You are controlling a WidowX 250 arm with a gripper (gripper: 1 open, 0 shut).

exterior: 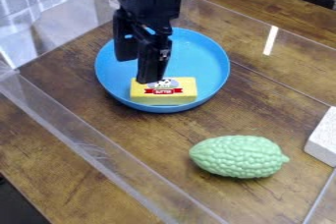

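A yellow butter box [163,91] with a red label lies in a blue bowl [209,69]. The black gripper [147,63] hangs over the bowl, just above and behind the box; whether its fingers are apart or closed is unclear. A green bumpy vegetable [239,156] lies on the wooden table at the lower right, outside the bowl.
A white block [323,137] sits at the right edge. Clear transparent walls run along the left and far sides. The front middle of the wooden table [132,179] is bare.
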